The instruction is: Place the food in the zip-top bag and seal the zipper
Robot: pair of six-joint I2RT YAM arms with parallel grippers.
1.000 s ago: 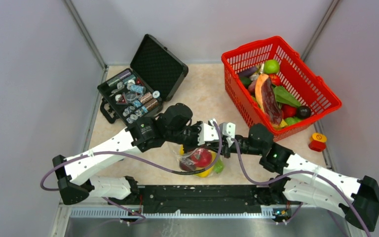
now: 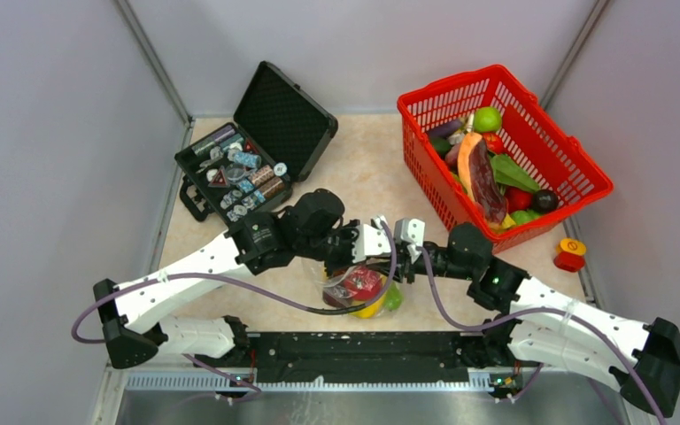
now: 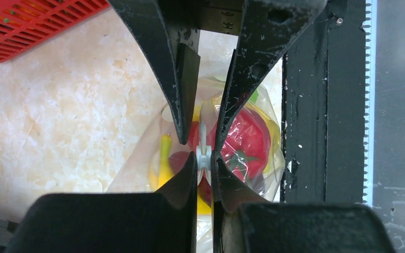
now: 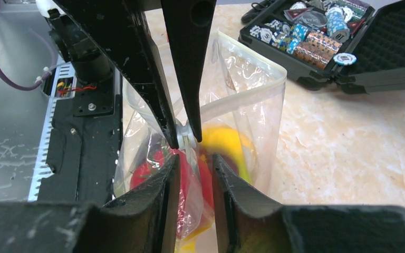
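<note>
The clear zip bag (image 2: 359, 292) holding red, yellow and green food lies at the front middle beneath both grippers. In the left wrist view my left gripper is shut on the white zipper slider (image 3: 204, 155), with food visible through the plastic (image 3: 242, 137). In the right wrist view the slider (image 4: 186, 137) sits on the bag's rim between the left fingertips. My right gripper stands open just below it, a fold of plastic between its separated fingers. The two wrists crowd together in the top view, hiding much of the bag's mouth.
A red basket (image 2: 584, 177) of produce stands at the back right, a small red and yellow toy (image 2: 570, 257) beside it. An open black case of poker chips (image 2: 274, 124) lies at the back left. The tabletop (image 2: 363, 159) between them is clear.
My left arm's wrist has shifted slightly downward in the top view, and my right arm has moved very slightly. The basket and case are unmoved.
</note>
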